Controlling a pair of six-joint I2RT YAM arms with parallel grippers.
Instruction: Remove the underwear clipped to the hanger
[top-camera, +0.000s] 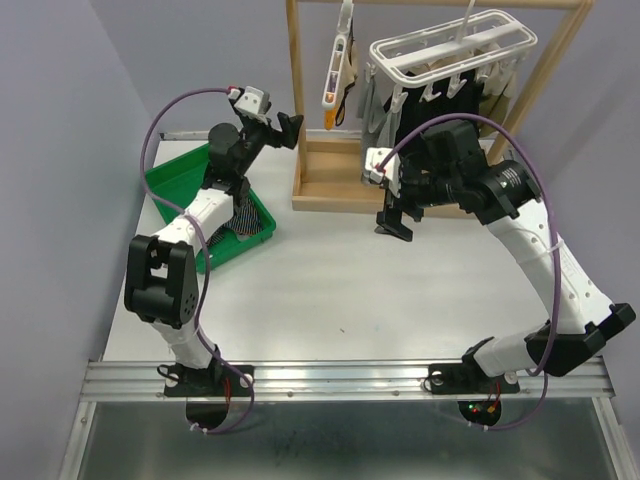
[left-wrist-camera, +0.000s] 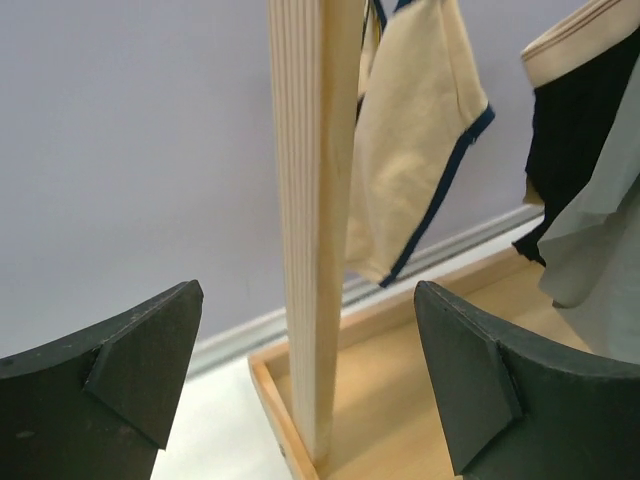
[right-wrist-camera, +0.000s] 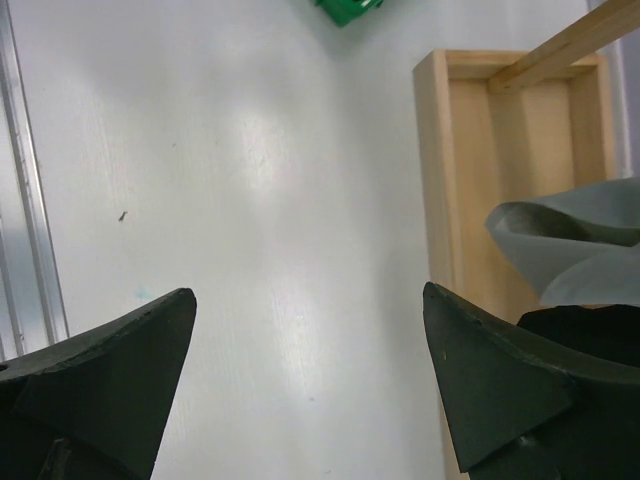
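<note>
A white clip hanger (top-camera: 453, 46) hangs from the wooden rack, with grey underwear (top-camera: 374, 112), black underwear (top-camera: 421, 108) and a beige piece (top-camera: 497, 95) below it. A second hanger (top-camera: 340, 62) is turned edge-on; in the left wrist view, beige underwear with navy trim (left-wrist-camera: 412, 140) hangs beyond the rack post. My left gripper (top-camera: 283, 131) stands open beside that post, nothing between its fingers. My right gripper (top-camera: 396, 215) is open and empty, low in front of the hanging clothes. The grey underwear (right-wrist-camera: 570, 245) shows beyond its right finger in the right wrist view.
The wooden rack post (left-wrist-camera: 315, 230) rises between the left gripper and the beige underwear. A green basket (top-camera: 262, 235) holding dark patterned cloth (top-camera: 243, 218) lies below the left arm. The white table is clear in the middle.
</note>
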